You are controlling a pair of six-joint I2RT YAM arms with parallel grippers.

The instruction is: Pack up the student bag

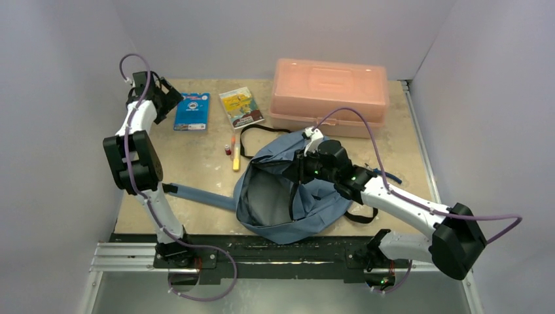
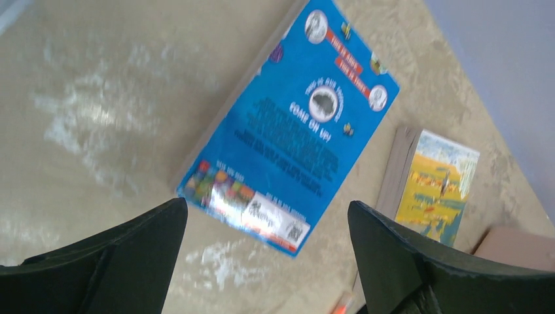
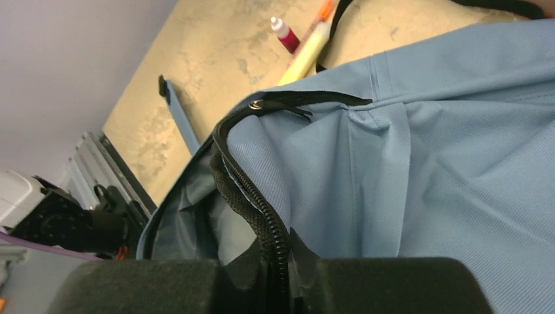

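Observation:
A blue-grey bag [image 1: 268,203] lies open near the front, its zipper edge [image 3: 250,186] running down between my right gripper's fingers [image 1: 298,167], whose exact opening is hard to tell. My left gripper [image 1: 163,98] is open above the back left, with a blue book [image 2: 281,131] beneath it and nothing between its fingers. A yellow-covered book [image 1: 241,106] lies to that book's right. A yellow marker [image 1: 235,157], an orange pen [image 3: 324,10] and a small red bottle [image 1: 228,150] lie left of the bag.
A closed pink plastic box [image 1: 330,91] fills the back right. A blue tool [image 1: 393,176] lies right of the bag. A long blue strap [image 1: 203,196] stretches left from the bag. The middle left of the table is clear.

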